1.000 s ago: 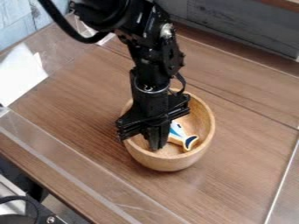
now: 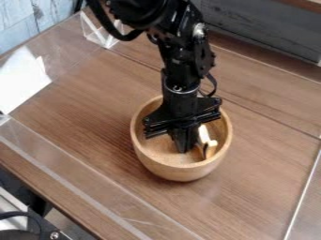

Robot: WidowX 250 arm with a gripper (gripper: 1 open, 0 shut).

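Observation:
A light wooden bowl [image 2: 160, 164] sits on the brown table. My black gripper [image 2: 186, 146] reaches down into it, its fingers low inside the bowl and looking shut. A small white object [image 2: 208, 143] with a yellowish part lies in the bowl just right of the fingers, partly hidden by them. I cannot tell whether it touches them.
The brown tabletop [image 2: 257, 187] is clear around the bowl. White paper [image 2: 21, 77] lies at the left edge. Cables show at the lower left, and a grey panel stands at the back.
My gripper has shifted a little right, toward the white object, which now shows less, with its blue stripe mostly hidden.

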